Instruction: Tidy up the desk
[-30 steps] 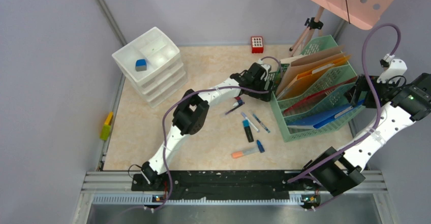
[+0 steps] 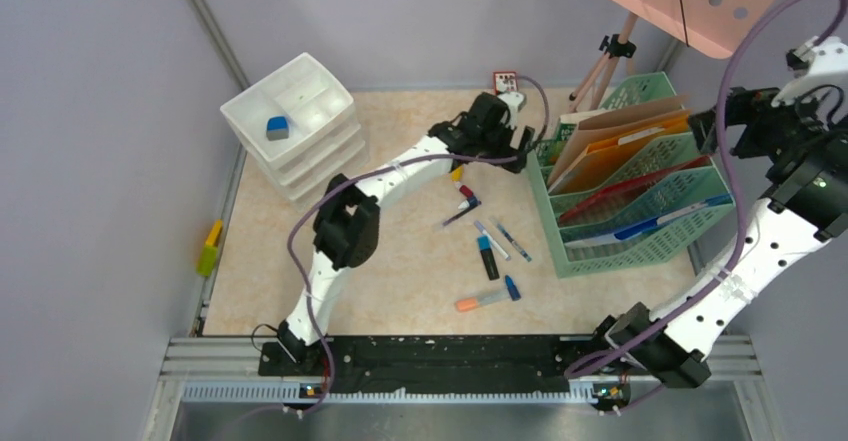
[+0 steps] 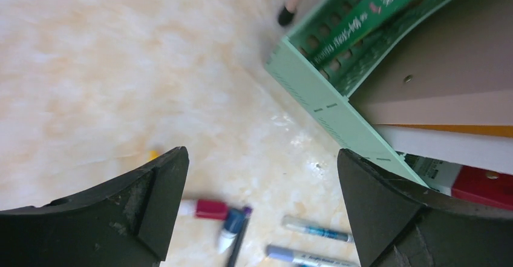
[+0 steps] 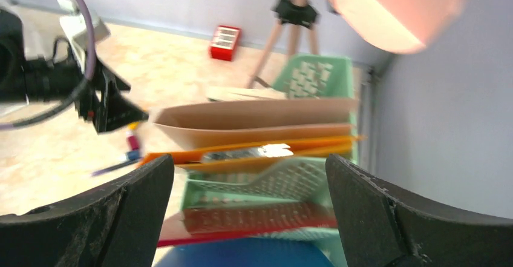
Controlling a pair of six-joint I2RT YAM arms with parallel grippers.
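Note:
My left gripper [image 2: 520, 151] is open and empty above the desk, just left of the green file organizer [image 2: 600, 261], which holds brown, orange, red and blue folders. Below that gripper lie scattered pens and markers: a dark marker [image 2: 488, 259], an orange highlighter [image 2: 478, 301], a light pen [image 3: 310, 257] and a red-capped piece [image 3: 210, 208]. My right gripper [image 2: 730, 121] is open and empty, raised over the organizer's right side, with folders blurred beneath it in the right wrist view.
A white drawer unit [image 2: 310, 91] with a blue block on top stands back left. A small red box [image 4: 225, 43] is at the back. A pink stand [image 2: 680, 1] overhangs the back right. The left and front middle desk is mostly clear.
Both arms have risen away from the organizer: the left gripper moved up and slightly left toward the back, the right gripper up toward the back right. The left gripper now partly hides the red box.

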